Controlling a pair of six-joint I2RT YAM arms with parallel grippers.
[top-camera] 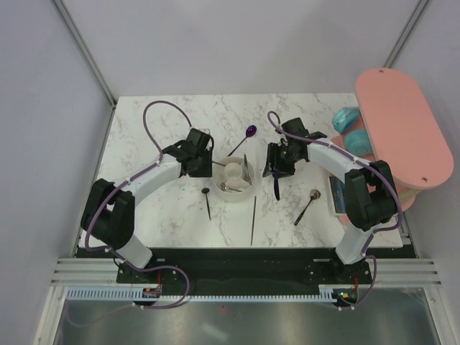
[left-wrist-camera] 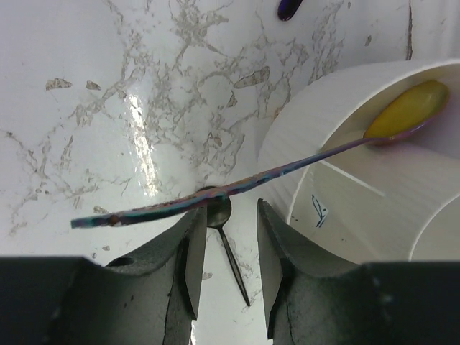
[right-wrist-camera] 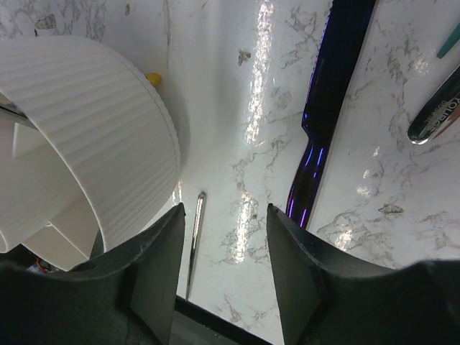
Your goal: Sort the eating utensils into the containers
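Note:
A white divided container (top-camera: pixel 234 195) stands mid-table with several utensils in its compartments. One utensil with a yellow end (left-wrist-camera: pixel 406 109) leans out over its rim, its iridescent handle (left-wrist-camera: pixel 251 181) crossing above my left gripper. That gripper is open and empty beside the container. Below it a small dark spoon (left-wrist-camera: pixel 219 212) lies on the table. At the container's right side my right gripper stands open, nothing between its fingers. Ahead of it lies a dark knife (right-wrist-camera: pixel 323 122); a thin stick-like utensil (right-wrist-camera: pixel 196 233) shows below its fingers, down on the table.
A purple spoon (top-camera: pixel 251 131) lies behind the container, and another spoon (top-camera: pixel 315 195) lies to the right. A pink rack (top-camera: pixel 406 126) with teal bowls (top-camera: pixel 358 142) fills the right side. The table's back left is clear.

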